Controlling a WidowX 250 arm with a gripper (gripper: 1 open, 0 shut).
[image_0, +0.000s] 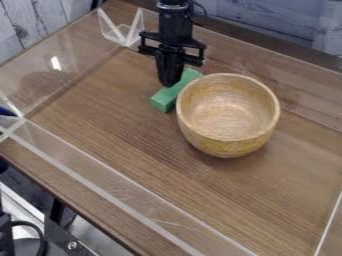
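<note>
A black robot gripper (170, 74) reaches down from the top centre, its tip over the upper left end of a green block (168, 97); it looks shut, with nothing visible between its fingers. The block lies on the wooden table (107, 150), close against the left side of a large round wooden bowl (227, 120). The fingertips are small and dark, so whether they touch the block is hard to tell.
Clear plastic edging runs along the table's left and upper left sides. Black cables (34, 232) lie at the bottom left. The table's left half and front are clear.
</note>
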